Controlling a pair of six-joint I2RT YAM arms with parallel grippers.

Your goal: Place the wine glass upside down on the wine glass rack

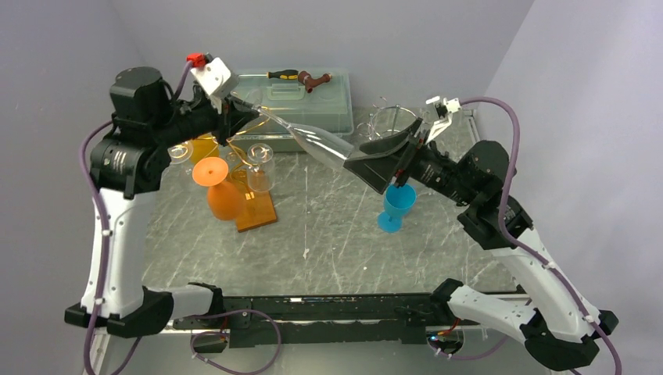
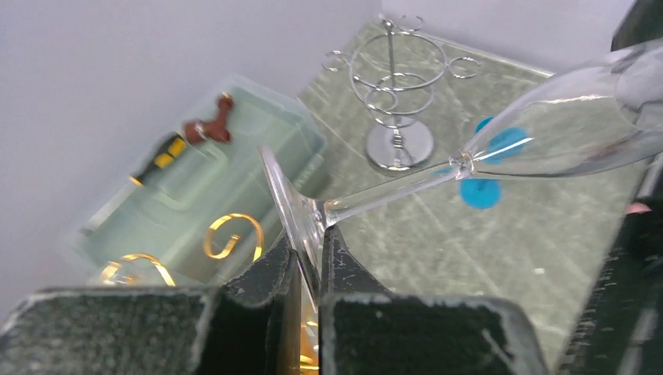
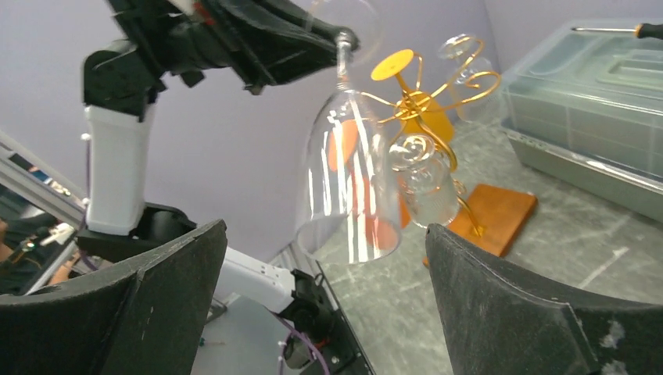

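Note:
A clear wine glass (image 1: 322, 143) is held in the air, tilted, its bowl toward the right arm. My left gripper is shut on the edge of its round foot (image 2: 291, 207). At the bowl end, my right gripper is open; in the right wrist view the glass's rim shows in the gap, with no finger visibly touching it. A silver wire rack (image 2: 399, 144) with round rings stands empty at the back right. At the left, a gold wire rack on a wooden base (image 1: 256, 212) carries an orange glass (image 1: 225, 200) and clear glasses.
A blue goblet (image 1: 399, 201) stands on the table at right. The lidded grey-green box (image 1: 328, 101) at the back has a screwdriver (image 1: 283, 74) and a brown pipe piece (image 1: 314, 80) on top. The table's front middle is clear.

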